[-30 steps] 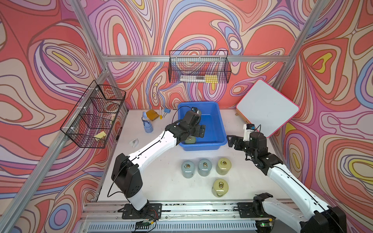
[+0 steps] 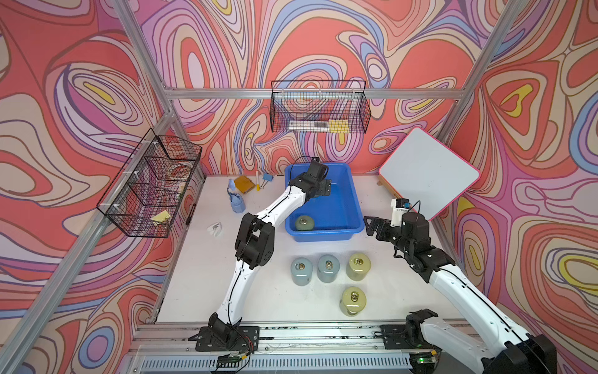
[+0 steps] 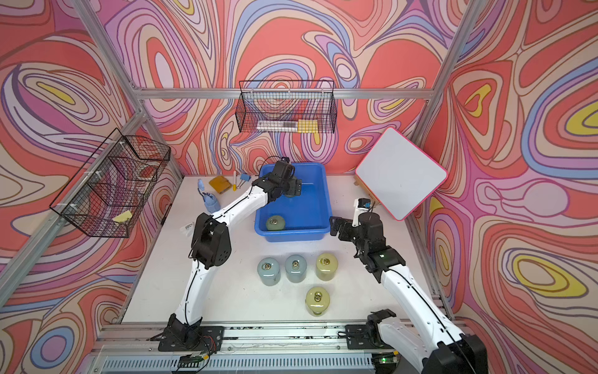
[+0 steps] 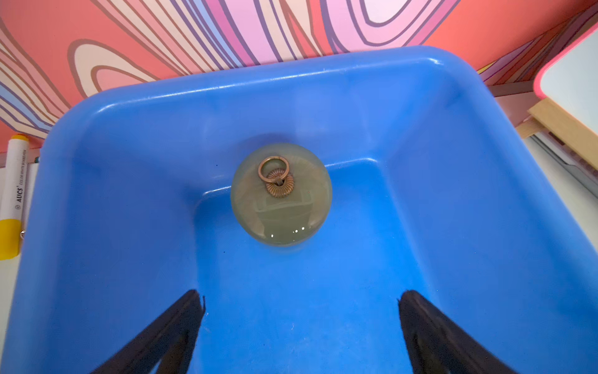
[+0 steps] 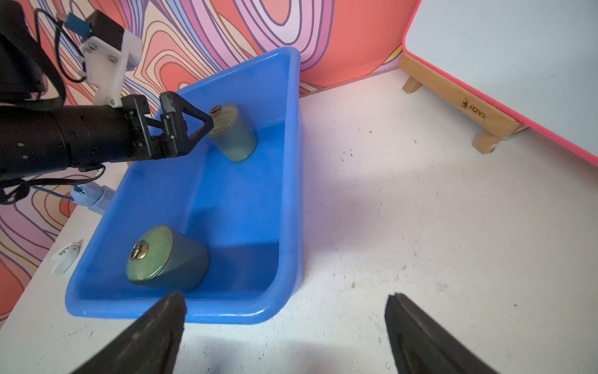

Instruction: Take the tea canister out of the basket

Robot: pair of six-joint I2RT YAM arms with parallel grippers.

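The blue basket holds two green tea canisters. One canister, upright with a brass ring on its lid, is by the far wall in the left wrist view; from above, my left arm hides it. The other canister sits in the near left corner. My left gripper is over the far part of the basket, its fingers wide apart and empty, with the far canister ahead of them. Off the basket's right side, above the table, my right gripper stands open with nothing between its fingers.
In front of the basket stand two blue-grey canisters and two olive ones. A whiteboard leans at the back right. A blue bottle and small items lie left. The front left table is clear.
My left gripper has moved away from the near left canister toward the basket's far end, uncovering that canister from above. The right arm is essentially still. The canisters in front stay put.
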